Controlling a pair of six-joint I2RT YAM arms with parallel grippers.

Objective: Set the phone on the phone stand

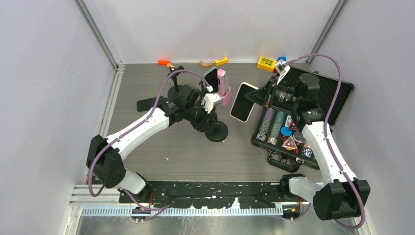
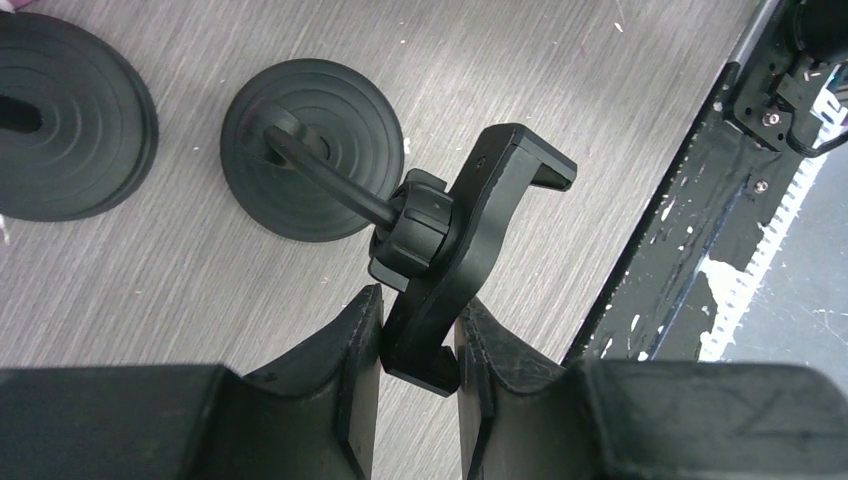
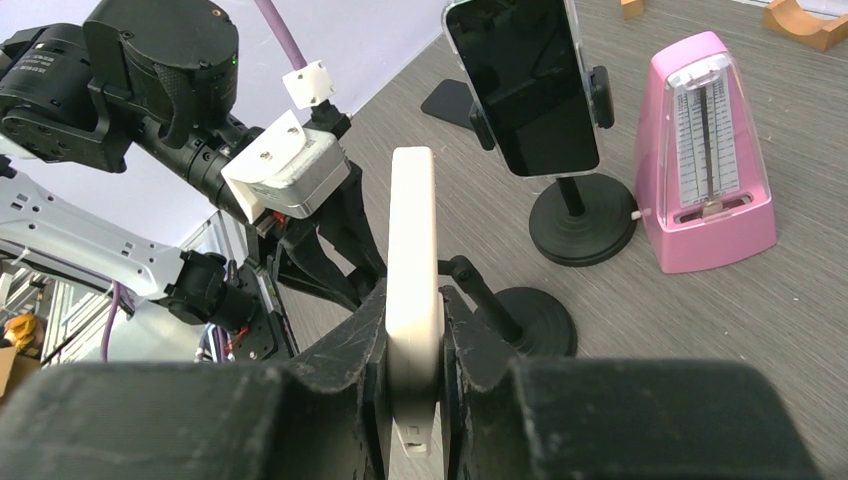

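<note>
A black phone stand (image 1: 217,131) stands at mid table; my left gripper is shut on its cradle (image 2: 470,230), seen tilted above the round base (image 2: 312,150). My right gripper is shut on a white-edged phone (image 3: 412,250), held edge-on to its camera; in the top view its dark screen (image 1: 243,102) shows, right of the stand. A second stand (image 3: 582,220) behind holds another phone (image 3: 521,85).
A pink metronome (image 3: 705,160) stands beside the rear stand. An open black case (image 1: 264,137) of chips fills the right side. A dark phone (image 1: 147,104) lies at left; small toy blocks line the back edge. The front-left table is clear.
</note>
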